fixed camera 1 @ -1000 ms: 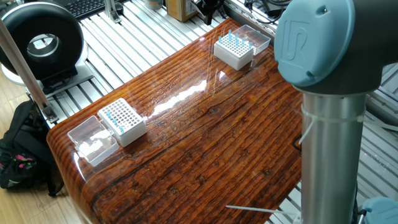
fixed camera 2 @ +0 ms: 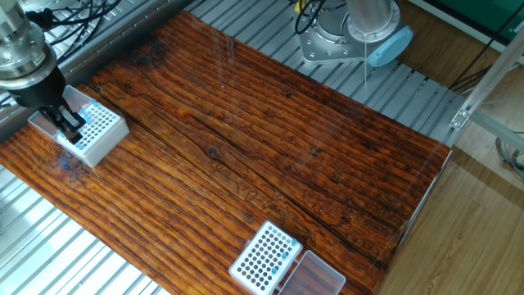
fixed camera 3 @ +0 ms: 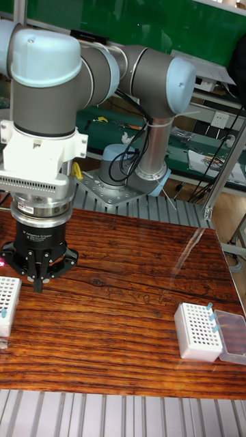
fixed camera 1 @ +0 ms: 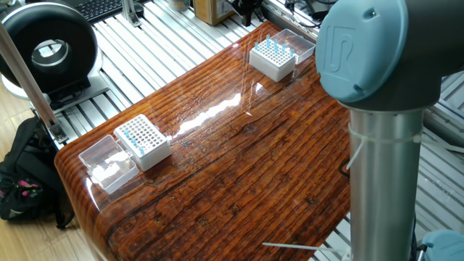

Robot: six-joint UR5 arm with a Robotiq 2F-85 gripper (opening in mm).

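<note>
My gripper (fixed camera 2: 74, 129) is black and points down over a white rack (fixed camera 2: 106, 146) in exterior view 2. In exterior view 3 the gripper (fixed camera 3: 38, 287) hangs above the table, right of that rack (fixed camera 3: 6, 302), which the frame edge cuts off. Its fingertips look close together; whether a gap remains or anything thin is between them is unclear. Several blue pieces (fixed camera 1: 267, 40) stand up from this rack (fixed camera 1: 272, 69) in exterior view 1. A second white rack (fixed camera 1: 154, 156) sits at the table's other end, with a few blue pieces (fixed camera 3: 210, 307) in its holes.
Clear open lids lie beside both racks: one lid (fixed camera 1: 299, 45) by the far rack, another lid (fixed camera 2: 313, 277) by the second. Bare wooden table (fixed camera 2: 221, 139) stretches between them. The arm's base (fixed camera 2: 327, 41) stands beyond the table edge.
In exterior view 1, the dark gripper at the top edge has risen slightly, so less of it shows. The arm's blue joint cap shifted slightly left. Racks and lids have stayed put.
</note>
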